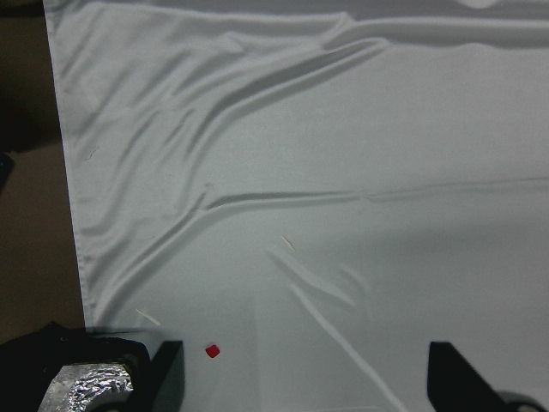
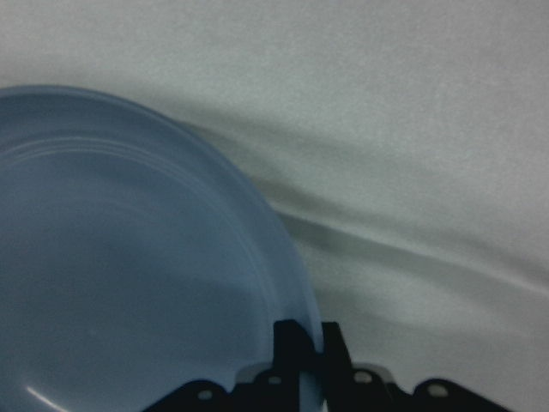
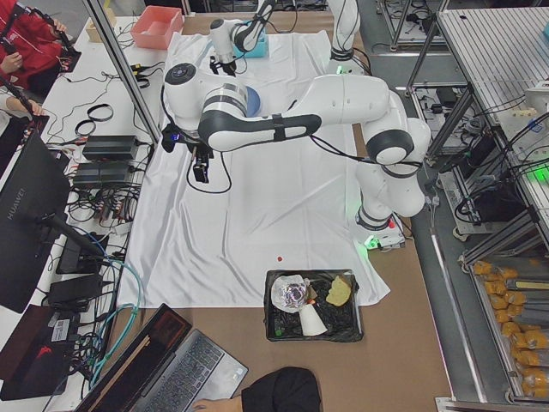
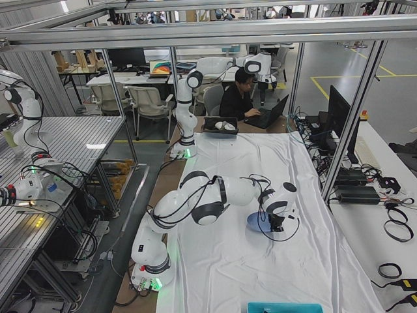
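A blue plate [image 2: 129, 232] lies on the white cloth [image 2: 429, 129]; in the camera right view the blue plate [image 4: 255, 223] sits partly behind an arm. In the right wrist view my right gripper is at the plate's rim, fingers close together and shut on it. My left gripper hangs over the bare cloth with fingers wide apart, a small red piece [image 1: 213, 351] below.
A black tray [image 3: 343, 332] with foil, a yellow piece and a white item stands at the cloth's near edge in the camera left view. A teal bin [image 4: 285, 308] is at the other end. The cloth's middle is clear.
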